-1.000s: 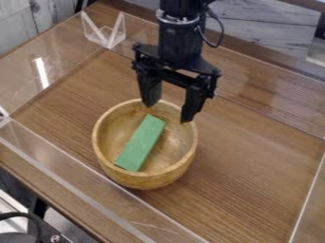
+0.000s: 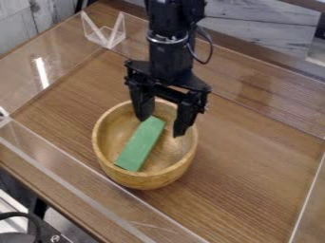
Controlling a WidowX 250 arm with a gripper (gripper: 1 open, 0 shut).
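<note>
A black robot arm hangs from the top centre, its gripper (image 2: 162,112) over the far part of a round tan bowl (image 2: 112,152), with its two fingers spread open on either side. A green rectangular block (image 2: 140,144) lies in the bowl, just in front of the left finger, with nothing seen held in the gripper.
The wooden table (image 2: 248,171) is clear to the right and at the front. A clear plastic object (image 2: 105,28) is at the back left. A dark cable lies at the front left corner.
The gripper has moved slightly left and toward the front over the bowl. The bowl and green block show no clear movement.
</note>
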